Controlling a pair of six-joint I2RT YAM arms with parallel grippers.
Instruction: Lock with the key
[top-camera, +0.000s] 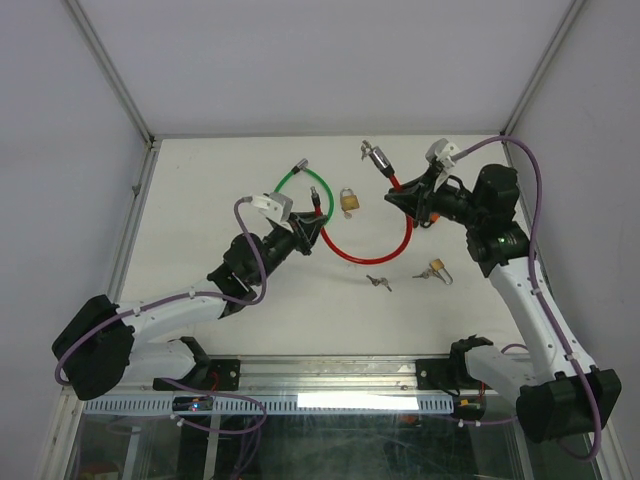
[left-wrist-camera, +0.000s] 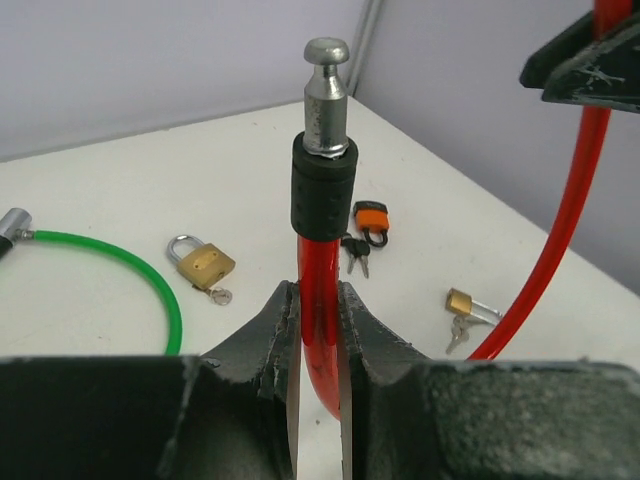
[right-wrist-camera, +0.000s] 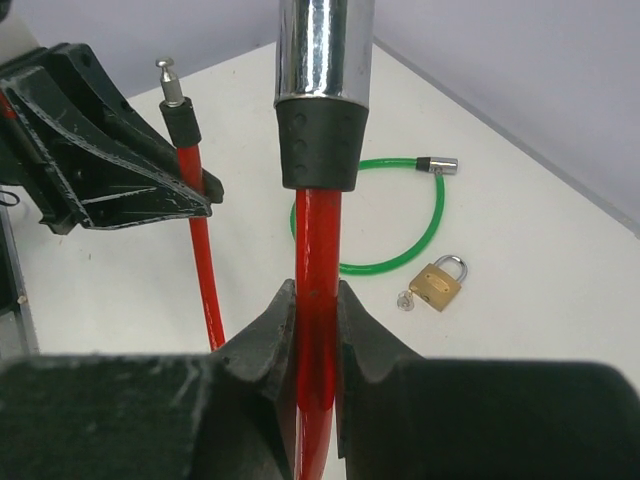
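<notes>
A red cable lock hangs between both grippers in a sagging loop (top-camera: 372, 261). My left gripper is shut on the red cable just below its black collar, with the silver pin end (left-wrist-camera: 326, 95) pointing up. My right gripper is closed round the cable below the chrome lock barrel (right-wrist-camera: 325, 50), its fingers touching both sides. In the top view a small silver piece, apparently a key (top-camera: 366, 149), sticks out of the barrel's end. Pin and barrel are apart, both raised above the table.
A green cable lock (top-camera: 329, 190) and a brass padlock (top-camera: 349, 201) lie behind the grippers. A smaller padlock (top-camera: 437, 265) with keys and loose keys (top-camera: 379, 283) lie nearer the front. An orange padlock (left-wrist-camera: 371, 219) is at the right. The front left table is clear.
</notes>
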